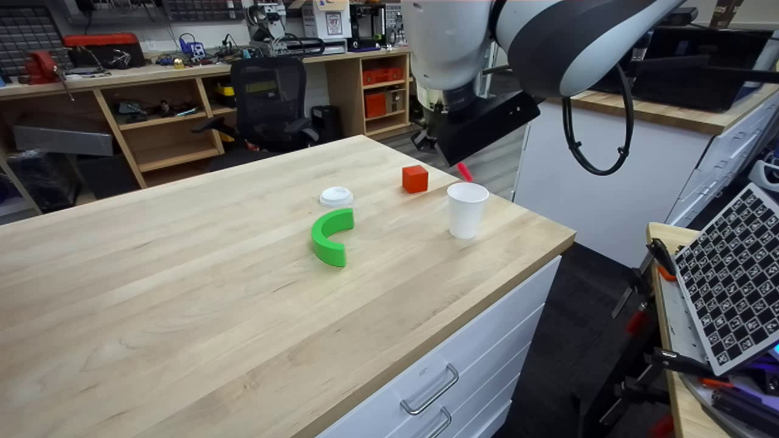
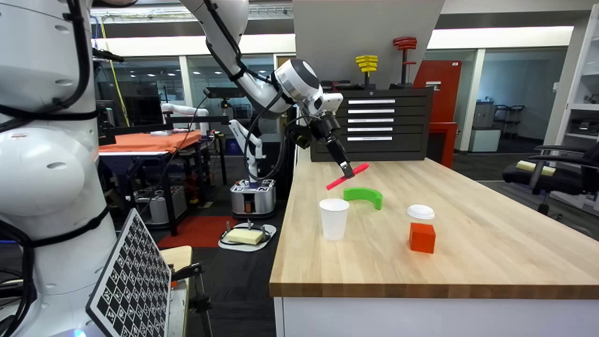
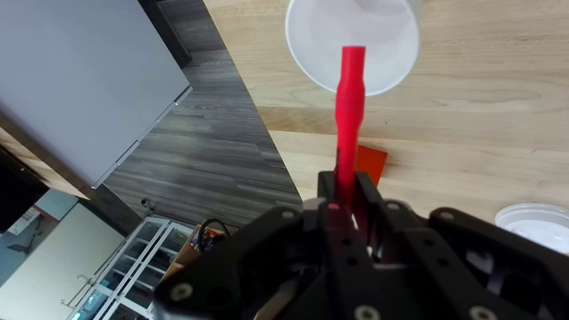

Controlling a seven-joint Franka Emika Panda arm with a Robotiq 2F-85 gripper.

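Note:
A red marker-like stick is held between the black fingers of my gripper, which is shut on it. In the second exterior view the stick slants, and my gripper hangs above the table with it. A white paper cup stands upright near the table's corner, its mouth up. Seen from the wrist, the stick's far end overlaps the white cup; its height over the rim is hard to judge. In the first exterior view, the stick's tip shows just behind the cup, and my fingertips are hidden.
An orange-red cube sits on the wooden table near the cup. A white lid and a green arch lie farther in. Much of the tabletop is bare. The table's edge runs close to the cup.

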